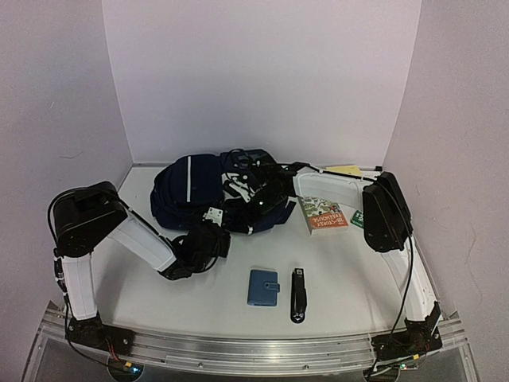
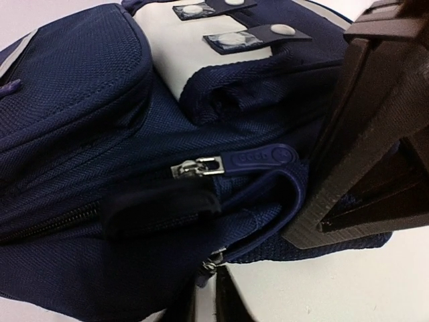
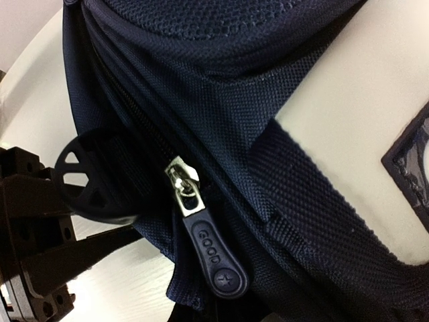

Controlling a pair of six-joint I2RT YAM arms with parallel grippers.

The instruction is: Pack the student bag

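The navy backpack (image 1: 187,187) lies at the back of the table. My left gripper (image 1: 223,235) is low at its front edge; in the left wrist view its fingertips show blurred at the bottom, below a small zipper pull (image 2: 211,265), and their state is unclear. My right gripper (image 1: 250,207) reaches onto the bag's front from the right. The right wrist view shows a zipper pull marked GOOD (image 3: 211,251) on the dark zipper; that gripper's fingertips are mostly hidden at the bottom edge.
A book (image 1: 322,219), a green item (image 1: 358,219) and a yellow item (image 1: 346,169) lie at the right. A blue notebook (image 1: 262,286) and a black stapler (image 1: 298,294) lie at the front centre. The front left of the table is clear.
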